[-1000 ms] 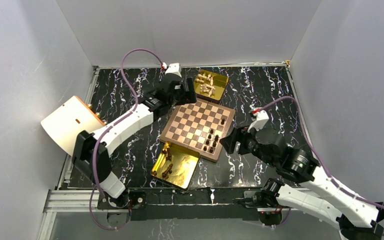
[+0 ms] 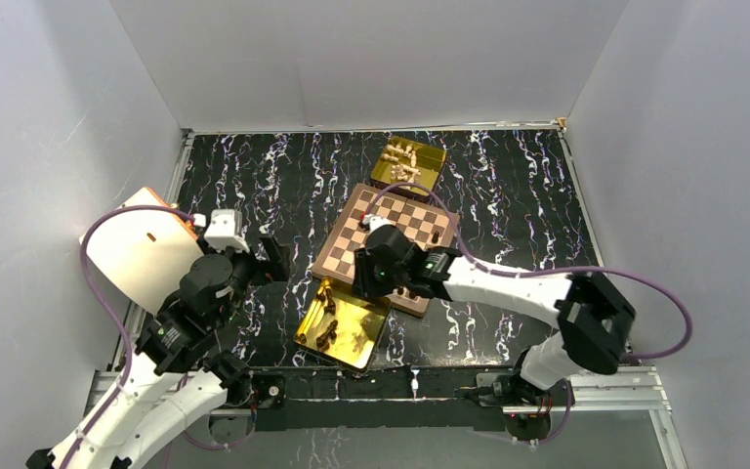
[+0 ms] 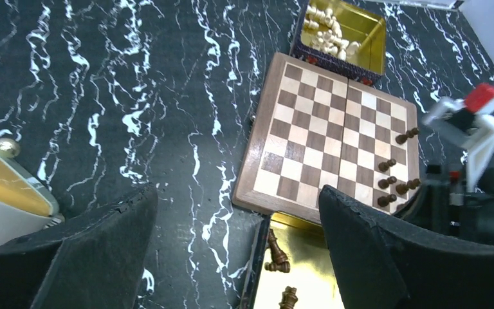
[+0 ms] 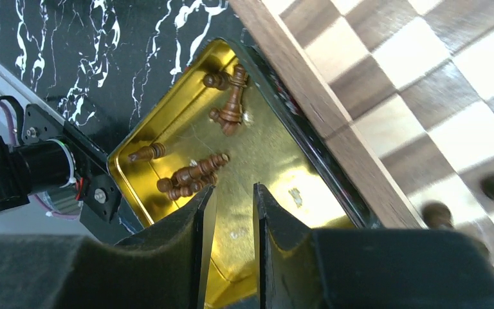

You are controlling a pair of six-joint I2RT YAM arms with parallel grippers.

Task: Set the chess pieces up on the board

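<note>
The chessboard (image 3: 315, 122) carries several dark pieces (image 3: 387, 165) on its right part. Below it, the front gold tray (image 2: 350, 342) holds loose dark pieces (image 4: 193, 170). My right gripper hangs over this tray and the board's near edge, fingers apart with nothing between them in the right wrist view. My left gripper is open and empty, held left of the board in the top view, with the board and tray visible beyond its fingers.
A rear gold tray (image 3: 370, 38) holds light pieces. A cream object (image 2: 142, 249) stands at the left edge. Black marble table (image 2: 254, 176) is clear between it and the board.
My left arm has pulled back toward the front left, away from the rear tray. My right arm has moved leftward, from beside the board to over the front tray and board edge.
</note>
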